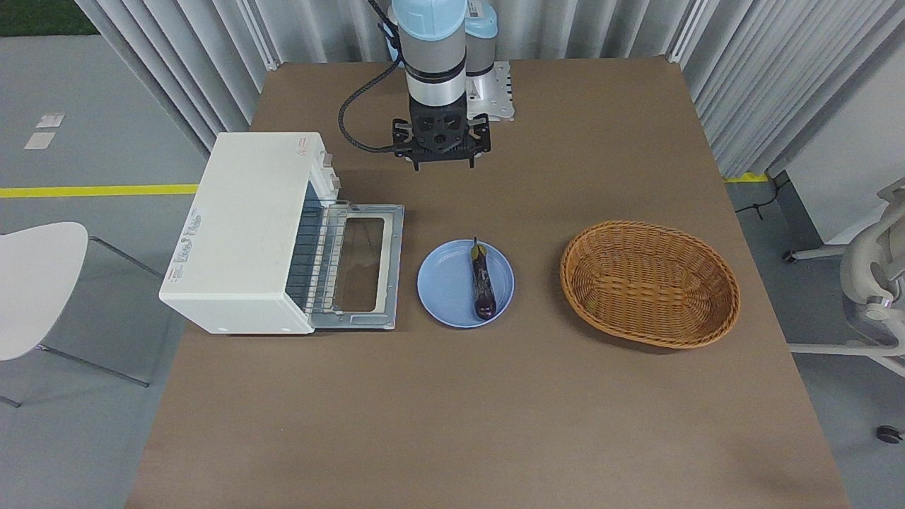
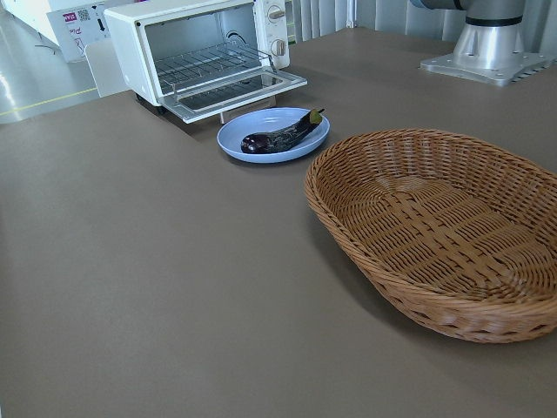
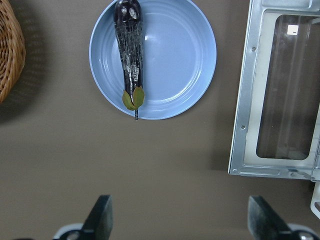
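Note:
A dark purple eggplant with a green stem lies on a light blue plate between the oven and the basket; it also shows on the plate in the left view and the wrist view. My gripper hangs behind the plate, toward the back of the table, apart from it. In the wrist view its two fingers stand wide apart at the bottom edge with nothing between them.
A white toaster oven stands at the left with its glass door lowered open beside the plate. An empty wicker basket sits to the right. The front of the table is clear.

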